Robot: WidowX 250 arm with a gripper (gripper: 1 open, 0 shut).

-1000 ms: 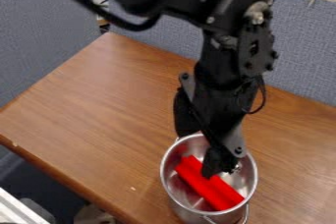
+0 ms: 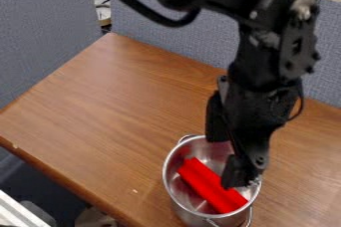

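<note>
A steel pot (image 2: 178, 200) with handles stands at the lower right of the wooden table, and a red cylindrical object (image 2: 210, 187) lies slanted inside it. My black gripper (image 2: 226, 156) is above the pot's back right part, over the lower right end of the red object and apart from it as far as shows. It stands open; its fingers are dark and partly hidden by its own body.
The table (image 2: 94, 112) is bare to the left of the pot. Grey padded panels (image 2: 40, 42) border it at the left and back. A white object (image 2: 16, 213) sits beyond the lower left edge.
My arm and gripper have shifted right and slightly down from their earlier place over the pot. The pot and red object have not visibly moved.
</note>
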